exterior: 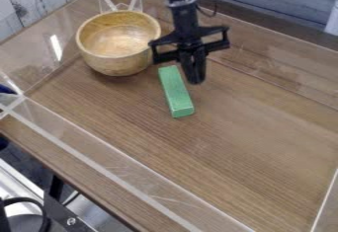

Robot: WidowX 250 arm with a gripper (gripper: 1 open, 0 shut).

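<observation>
A green rectangular block [176,94] lies flat on the wooden table, near the middle. Just above and to the right of its upper end is the black gripper [189,66] on its arm, seen from above and blurred. It looks shut, with nothing visible between its fingers; whether it touches the block cannot be told.
A tan bowl [115,43] stands left of the gripper, close to the arm. The wooden table [244,147] is clear to the right and in front. A black cable [40,214] shows at the lower left edge.
</observation>
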